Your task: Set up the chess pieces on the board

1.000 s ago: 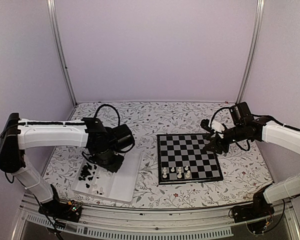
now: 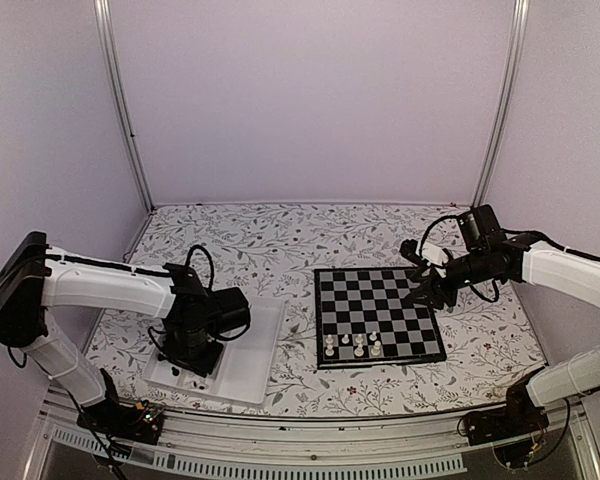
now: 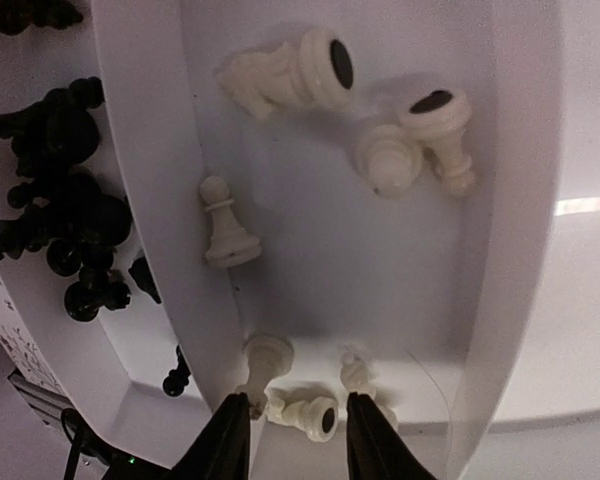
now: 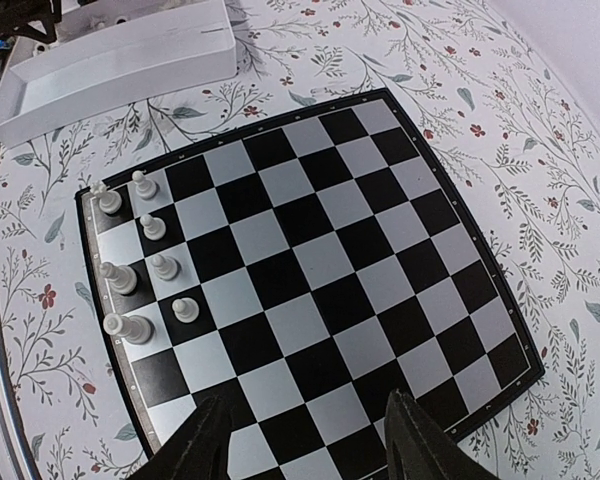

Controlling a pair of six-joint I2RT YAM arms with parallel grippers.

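Note:
My left gripper hangs over the middle compartment of the white tray (image 2: pixel 250 398), its fingers part open. White pieces lie in that compartment in the left wrist view: a pawn (image 3: pixel 227 225) on its side, a knight (image 3: pixel 290 75) and several others. One fallen white piece (image 3: pixel 315 416) shows in the gap between the fingertips; contact cannot be made out. Several white pieces, among them a pawn (image 4: pixel 185 309) and a taller piece (image 4: pixel 128 327), stand on the chessboard (image 4: pixel 338 290) along one edge. Above the board's right side, my right gripper is open and empty.
Black pieces (image 3: pixel 75 135) lie jumbled in the tray's neighbouring compartment, behind a thin divider wall (image 3: pixel 150 190). The tray's other side compartment (image 2: pixel 255 345) looks empty. Most board squares are bare, and the patterned table (image 2: pixel 250 235) behind is clear.
My left arm has swung left and toward the front of the tray, now covering most of the pieces in the top view. The right arm and board pieces stay as they were.

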